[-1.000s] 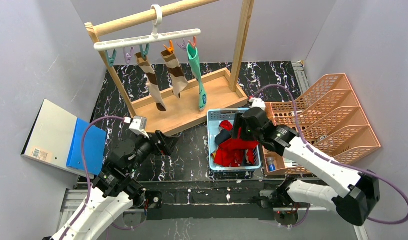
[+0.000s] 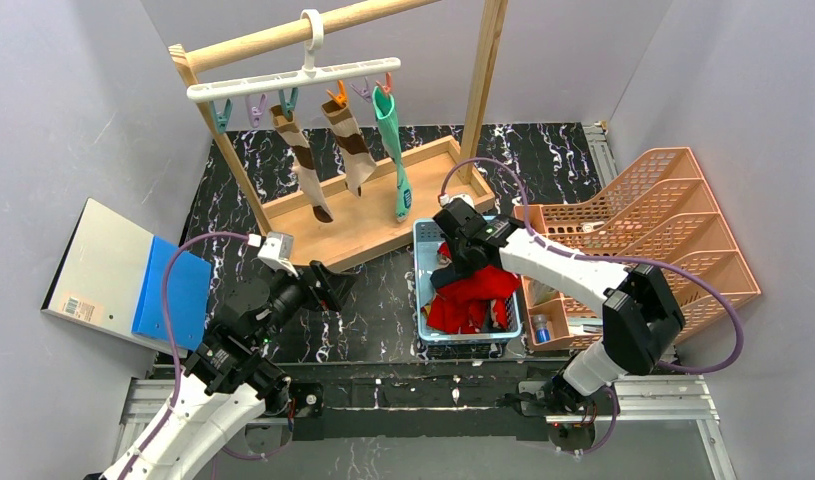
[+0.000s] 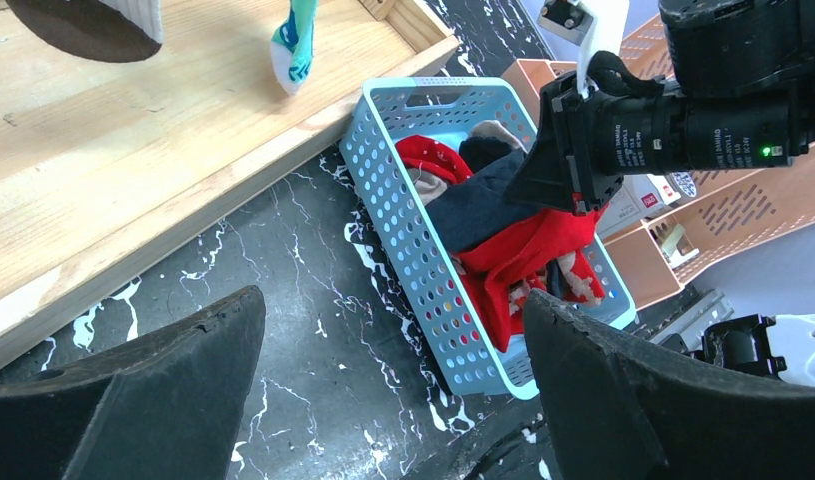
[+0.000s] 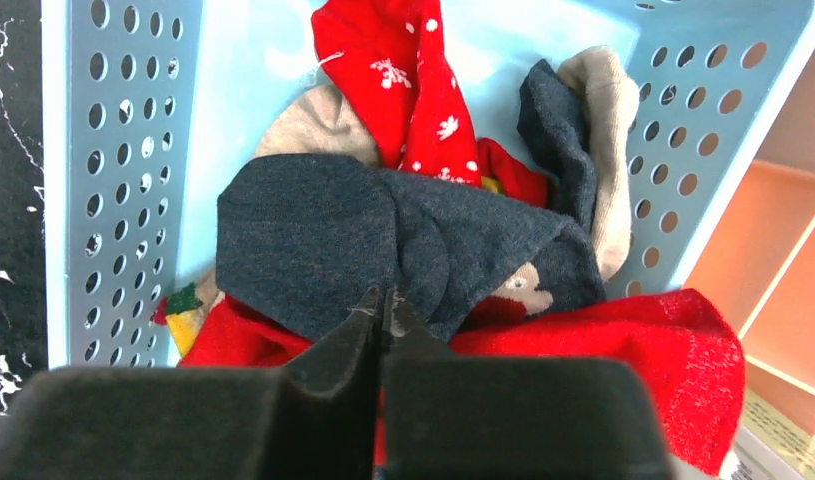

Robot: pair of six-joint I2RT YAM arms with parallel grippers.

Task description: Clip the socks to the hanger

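Note:
A white hanger [image 2: 233, 92] with coloured clips holds two brown-and-cream socks [image 2: 349, 150] and a teal sock [image 2: 391, 150]. The blue basket [image 3: 403, 240] holds navy socks [image 4: 303, 230], red patterned socks [image 4: 393, 80] and beige pieces. My right gripper is over the basket, low above the navy and red socks; its fingers are close together in its wrist view, and whether anything is between them is unclear. My left gripper [image 2: 335, 285] stands open, empty, left of the basket.
An orange slotted organiser [image 2: 663, 230] stands right of the basket. A wooden tray [image 3: 133, 170] lies under the hanging socks. Blue and cream folders [image 2: 171, 295] lean at the left. Bare black marble lies left of the basket.
My right gripper has moved left and inward over the basket from its right side. The left arm and the hanging socks stay as they were.

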